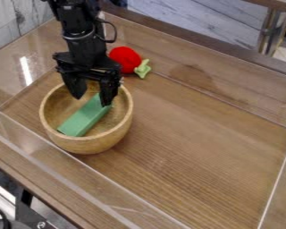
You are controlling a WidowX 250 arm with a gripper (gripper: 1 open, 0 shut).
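Observation:
A wooden bowl (114,129) sits at the left of the table with a long green block (82,121) lying diagonally inside it. My black gripper (89,88) is down over the back of the bowl, its fingers around or just above the block's upper end. Whether they touch the block is hard to tell.
A red round object (125,56) with a small pale green piece (143,67) lies behind the bowl, right of the arm. The right half of the wooden table (211,134) is clear. A shelf or ledge edge is at the top right.

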